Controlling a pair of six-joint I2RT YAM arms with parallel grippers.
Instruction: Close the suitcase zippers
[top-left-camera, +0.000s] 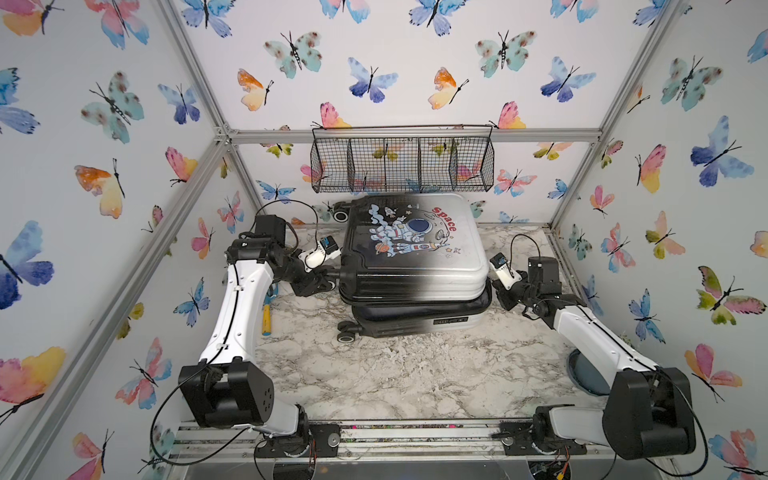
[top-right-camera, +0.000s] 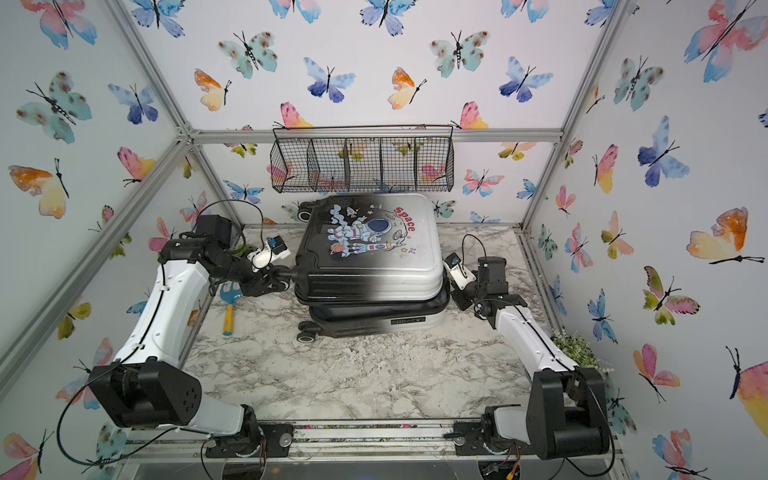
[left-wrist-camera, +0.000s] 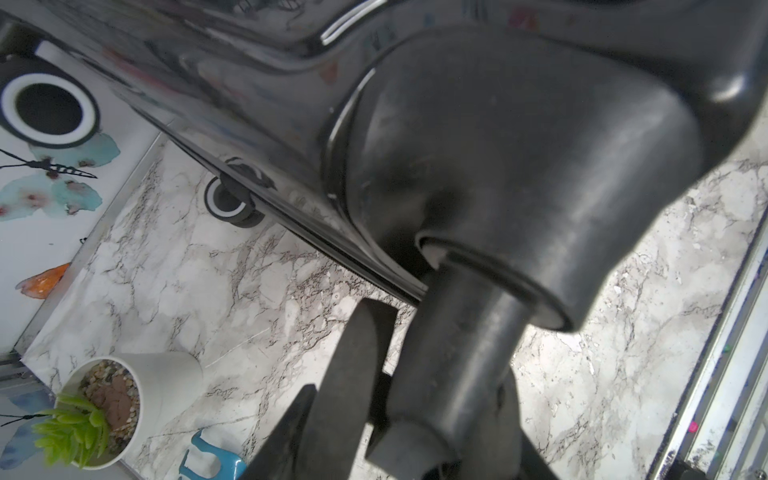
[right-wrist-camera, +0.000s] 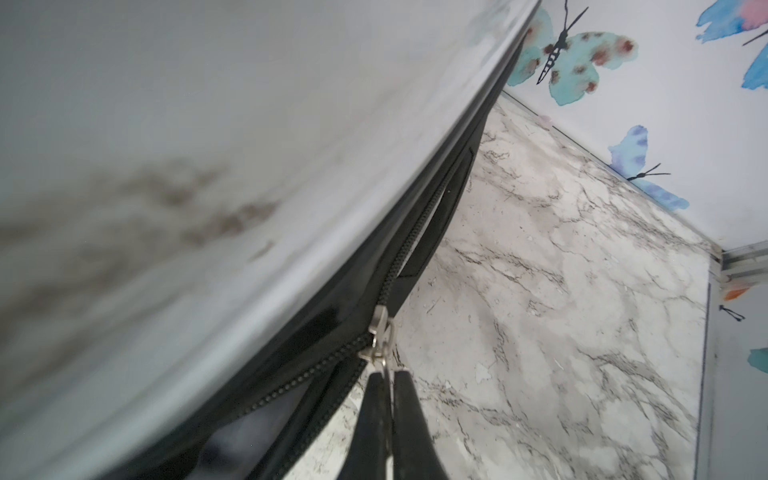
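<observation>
The black-to-white suitcase lies flat with its printed lid up; a dark gap shows between lid and base along its front and right sides. In the right wrist view, a metal zipper slider sits on the zipper at the right corner, with the zipper parted on its near side. My right gripper is shut on the slider's thin pull tab. At the left side, my left gripper stands part open around a black wheel post. One finger is apart from the post, the other close against it.
A wire basket hangs behind the suitcase. A potted succulent and a blue tool with a yellow handle are at the left. A blue bowl stands at the right. The front of the table is clear.
</observation>
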